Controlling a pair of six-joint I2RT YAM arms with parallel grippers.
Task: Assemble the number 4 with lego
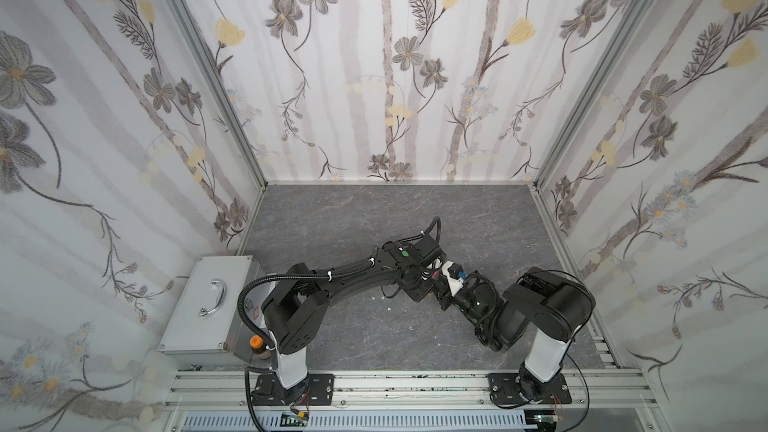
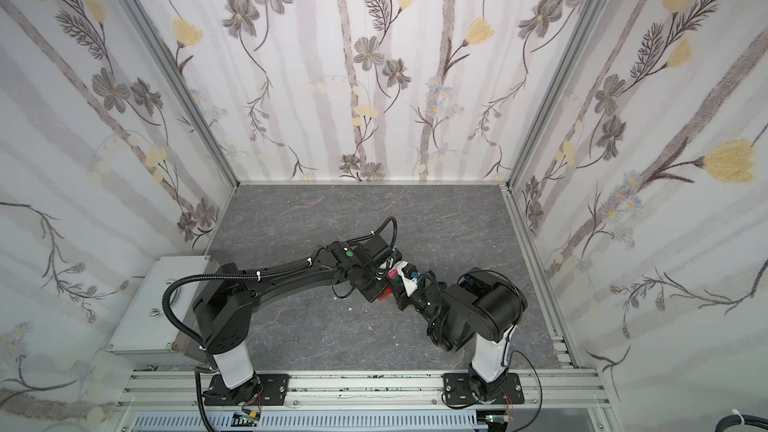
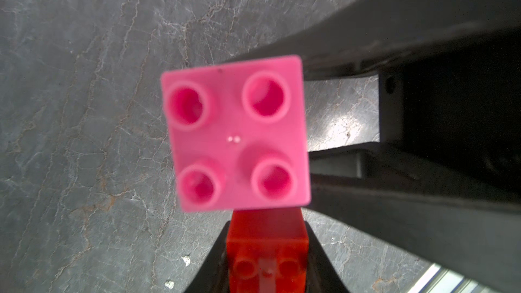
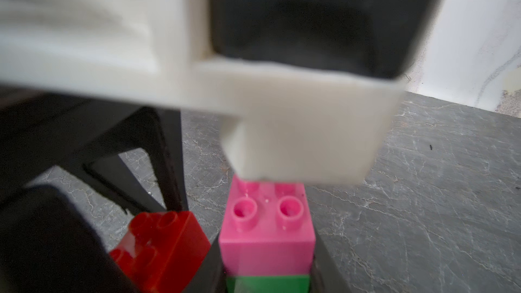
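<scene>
In the left wrist view my left gripper is shut on a red brick (image 3: 267,238), which shows at the bottom between dark fingers. A pink brick (image 3: 236,146) with its studs toward this camera covers the upper part of the red one. The right wrist view has my right gripper shut on a stack: the pink brick (image 4: 268,249) on top, a green piece (image 4: 267,283) directly under it. To the left there is the red brick (image 4: 176,249), apart from the pink one. From above, both grippers meet mid-table and mostly hide the bricks.
A silver case (image 1: 206,304) stands at the left of the table, with an orange-capped bottle (image 1: 257,343) by its front corner. The grey tabletop (image 1: 344,216) behind the arms is clear. Tiny white specks lie near the grippers.
</scene>
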